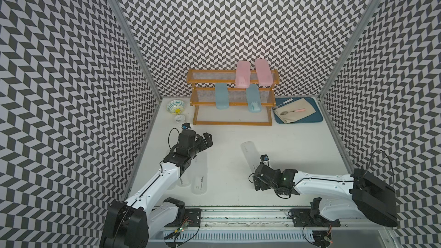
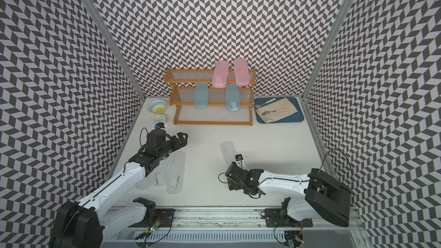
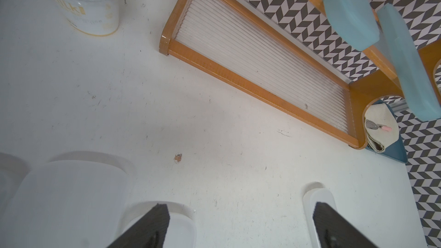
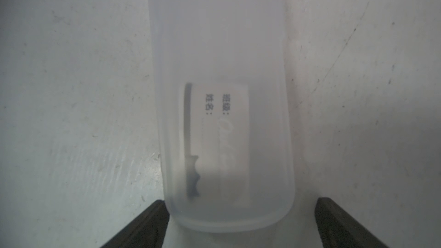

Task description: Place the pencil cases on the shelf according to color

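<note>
Two pink cases (image 1: 243,74) lie on the shelf's (image 1: 235,123) top tier, two blue ones (image 1: 221,96) on the middle tier. Its bottom tier is bare. A frosted white case (image 4: 220,41) with a name label lies on the table. Above its labelled end is my right gripper, open, one finger on either side of that end in the right wrist view; contact cannot be told. Further white cases (image 1: 199,174) lie at the left, partly under the left arm. My left gripper hangs open and empty over the table in front of the shelf.
A patterned bowl (image 1: 175,106) and a lidded cup (image 3: 87,7) stand left of the shelf. A blue tray (image 1: 317,117) with cloth and cutlery lies to its right. The table between shelf and arms is clear but for the labelled case.
</note>
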